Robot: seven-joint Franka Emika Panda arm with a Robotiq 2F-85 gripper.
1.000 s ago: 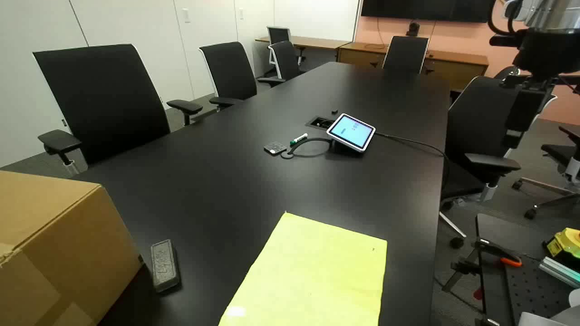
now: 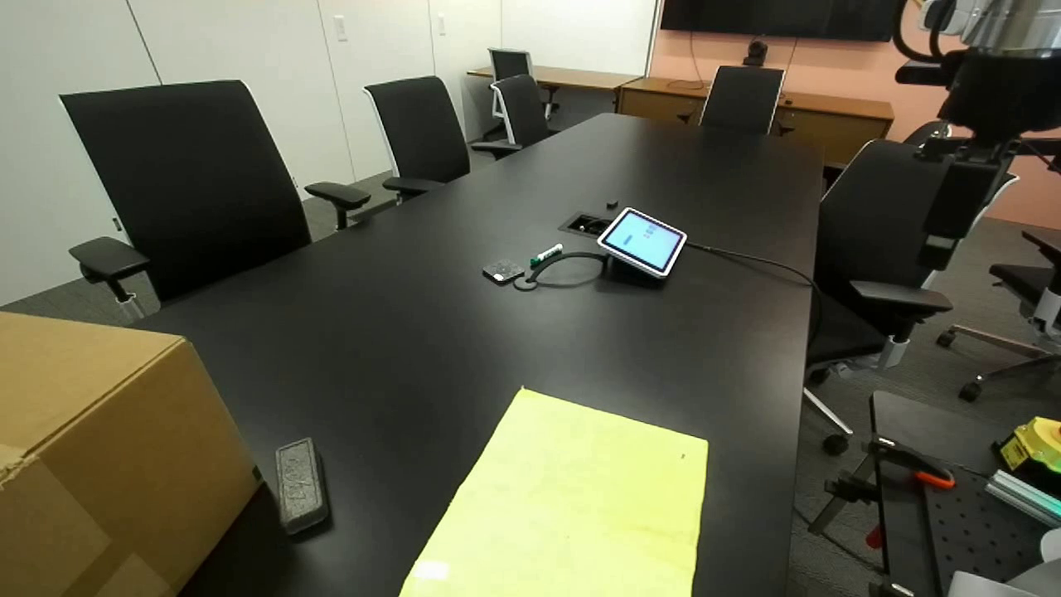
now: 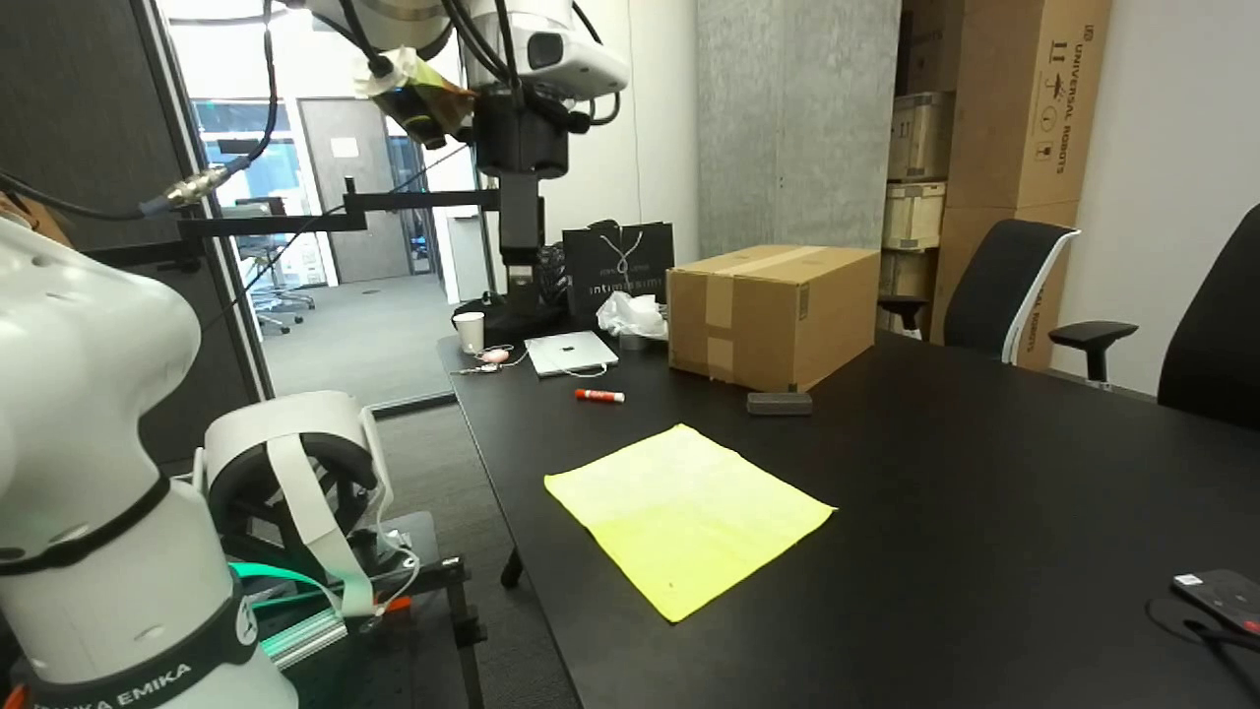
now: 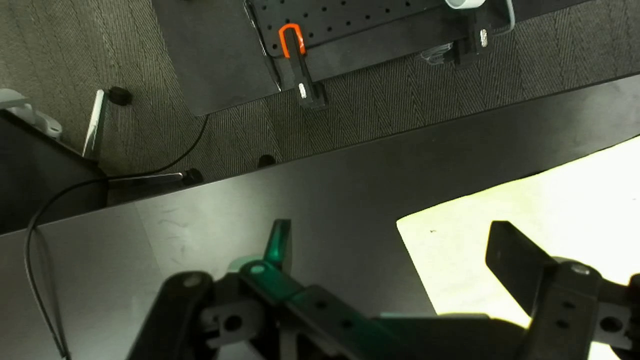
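Note:
Spread flat on the dark table is a yellow cloth (image 3: pixel 691 520), also in exterior view 1 (image 2: pixel 577 497) and at the right of the wrist view (image 4: pixel 468 240). High above the table's edge hangs my gripper. In the wrist view its two fingers (image 4: pixel 520 264) stand wide apart with nothing between them; the bare table and the cloth's corner show below. From the side, in exterior view 2, the gripper (image 3: pixel 520 284) points down, well clear of the cloth.
A cardboard box (image 3: pixel 774 313) stands on the table, with a dark eraser (image 3: pixel 780 404) close by. A red marker (image 3: pixel 599 396), a laptop (image 3: pixel 570 354) and a white cup (image 3: pixel 469 332) lie near the edge. Farther along sits a tablet (image 2: pixel 643 242). Much of the tabletop is bare.

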